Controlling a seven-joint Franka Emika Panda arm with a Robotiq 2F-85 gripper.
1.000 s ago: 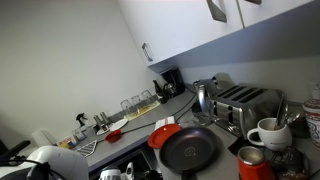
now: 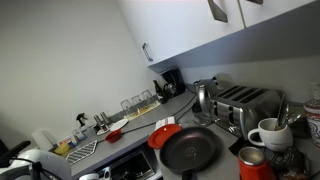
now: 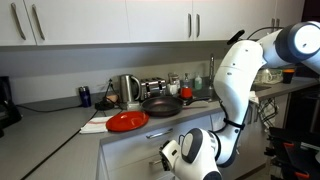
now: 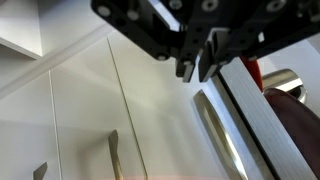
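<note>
At the top of the wrist view, my gripper has its dark fingers close together, shut; whatever may be between them cannot be made out. Pale drawer fronts (image 4: pixel 82 118) fill the background, with a long metal handle (image 4: pixel 222 138) just beyond the fingertips. Whether the fingers touch that handle is unclear. In exterior view 2 the white arm (image 3: pixel 205 152) reaches low in front of the cabinet, its gripper (image 3: pixel 163 157) below the counter and near the drawer fronts. Only part of the arm (image 2: pixel 40 160) shows at the lower left of exterior view 1.
Along the counter stand a black pan (image 2: pixel 188 149), a red plate (image 2: pixel 163 134), a toaster (image 2: pixel 245 107), a white mug (image 2: pixel 272 133) and a red canister (image 2: pixel 254 164). A kettle (image 3: pixel 130 90) sits behind the plate. White cupboards (image 3: pixel 150 22) hang above.
In exterior view 1 the arm and its gripper have shifted slightly lower and to the left. Objects on the counter look unmoved.
</note>
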